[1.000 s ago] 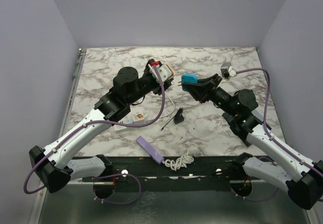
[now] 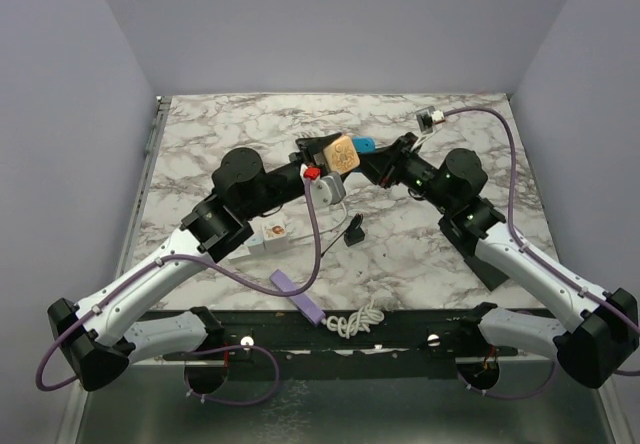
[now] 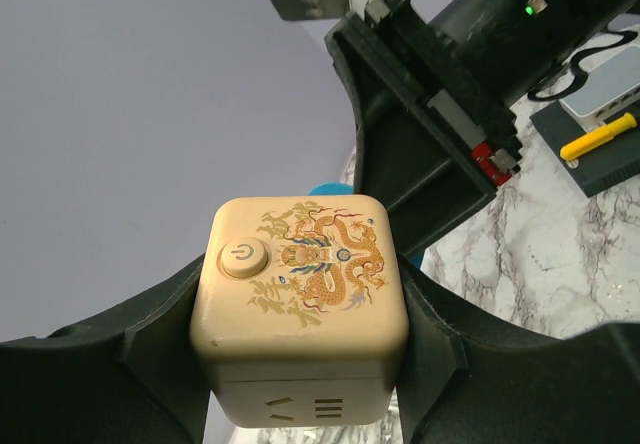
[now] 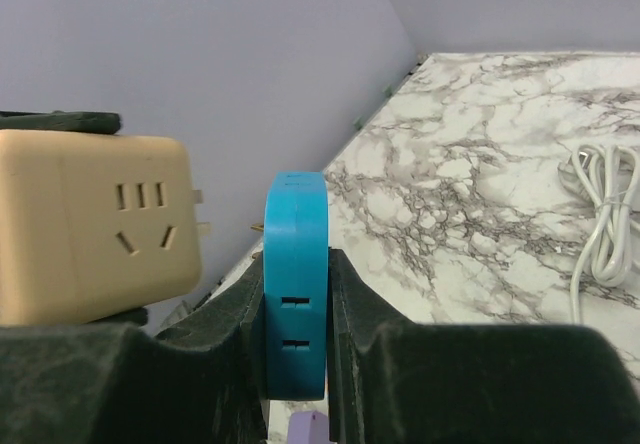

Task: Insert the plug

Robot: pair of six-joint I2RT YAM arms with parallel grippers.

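Observation:
My left gripper is shut on a beige cube socket (image 3: 300, 264) with a dragon print, a round power button and slots. In the right wrist view, the cube (image 4: 100, 229) is at the left, a slotted face showing. My right gripper is shut on a blue plug (image 4: 297, 284), whose near end has small slots. A thin metal tip shows at the plug's left side, with a gap between plug and cube. From the top view, the cube (image 2: 343, 154) and the plug (image 2: 363, 145) overlap, raised above the table. The mating faces are mostly hidden.
On the marble table (image 2: 220, 124) are a white power strip (image 2: 262, 240), a black item (image 2: 354, 232), a purple bar (image 2: 298, 296) and a coiled white cable (image 2: 354, 321). A dark box (image 3: 600, 134) lies under the right arm.
The cube has turned and moved right and down in the top view, with the left gripper. The plug has moved up and left towards it. In the top view, the gap between them has closed.

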